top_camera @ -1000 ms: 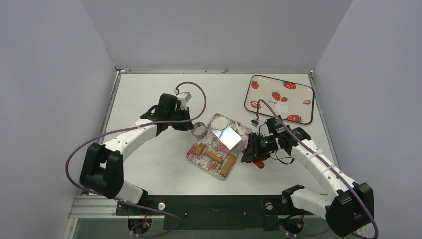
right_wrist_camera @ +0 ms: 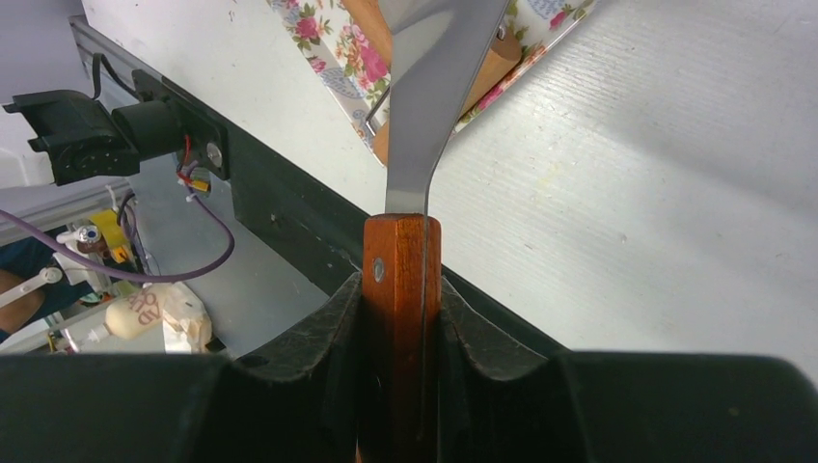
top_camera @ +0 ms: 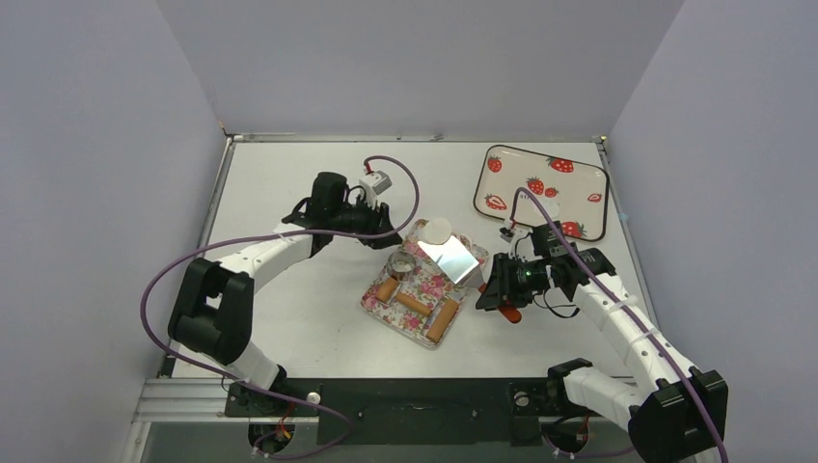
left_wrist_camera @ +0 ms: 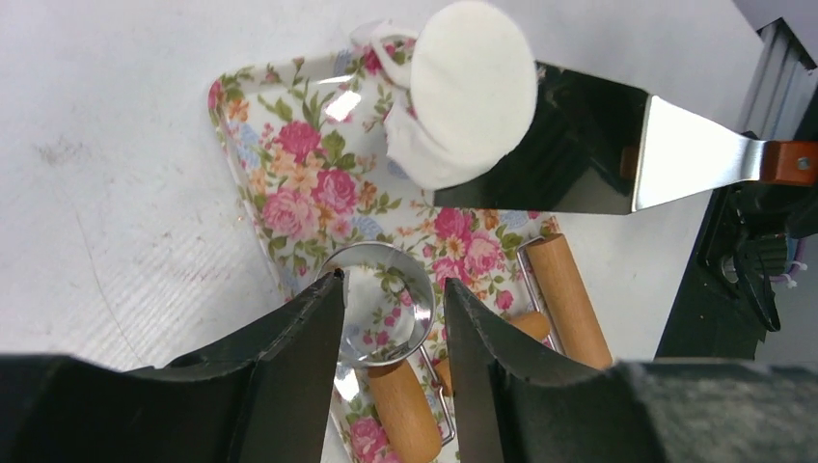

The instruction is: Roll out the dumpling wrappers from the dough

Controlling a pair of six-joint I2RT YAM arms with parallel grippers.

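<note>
A white dough round (left_wrist_camera: 475,82) lies on the tip of the metal scraper (top_camera: 449,260), with thin white dough beneath, over the floral tray (left_wrist_camera: 299,193). My right gripper holds the scraper's wooden handle (right_wrist_camera: 400,260). My left gripper hangs over the tray's left side, fingers parted and empty, above the metal ring cutter (top_camera: 401,260). Wooden rollers (top_camera: 443,320) lie at the tray's near part, partly with wire handles.
A strawberry-patterned tray (top_camera: 511,168) stands at the back right. The table is clear at the back left and front left.
My left gripper has moved right from where it was, and the ring cutter now sits further right, on the tray. The scraper with the dough round has shifted slightly right.
</note>
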